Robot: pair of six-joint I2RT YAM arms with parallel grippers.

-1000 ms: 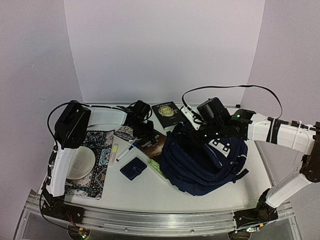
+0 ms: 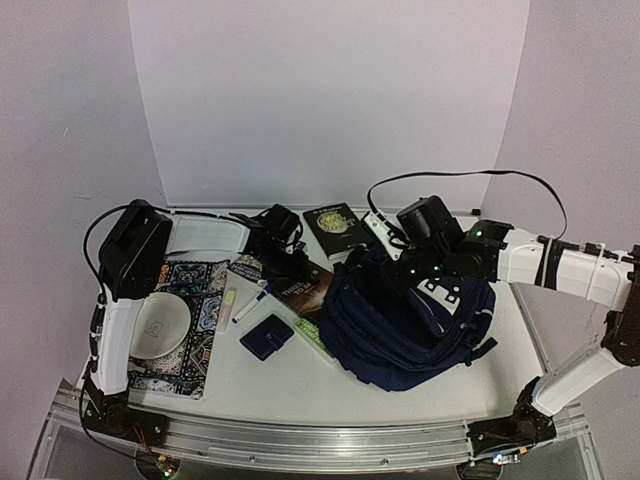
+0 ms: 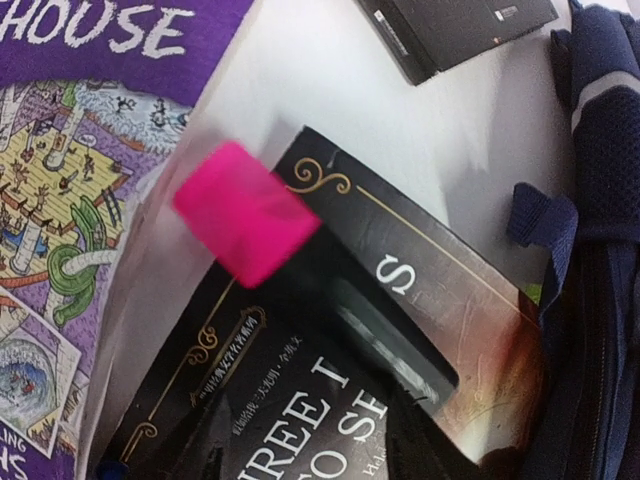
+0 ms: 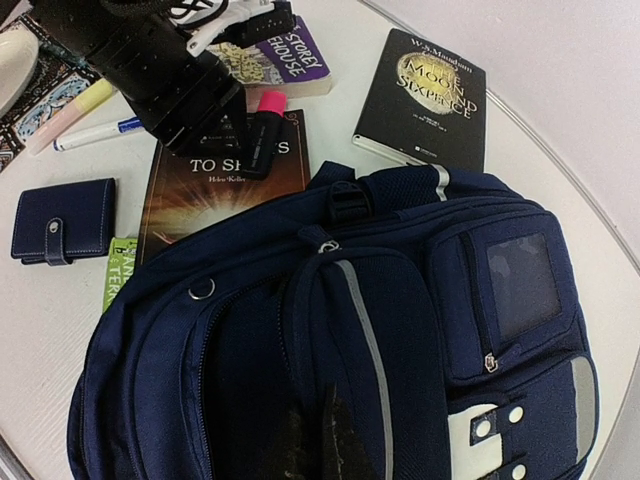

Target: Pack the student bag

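Note:
A black marker with a pink cap [image 3: 250, 215], blurred in the left wrist view, is dropping slantwise above the dark "Three Days to See" book [image 3: 300, 380]. My left gripper is open just behind it, fingers apart at the bottom of that view, the marker beyond their tips. The right wrist view shows the marker [image 4: 262, 145] beside the left gripper. The navy backpack [image 2: 400, 350] lies at the right, its front pockets facing up. My right gripper is at the bag's opening; dark fabric hides whether its fingers pinch it.
A purple "Storey Treehouse" book [image 3: 100, 130] lies left, the "Moon and Sixpence" book [image 4: 425, 100] behind. Near the bag are a navy wallet [image 2: 266, 337], a green book [image 2: 313, 337], a blue-capped pen [image 2: 251, 305] and a highlighter [image 2: 226, 310]. A white plate [image 2: 161, 325] sits on patterned cloth.
The left gripper has shifted slightly over the dark book. The right arm barely moved.

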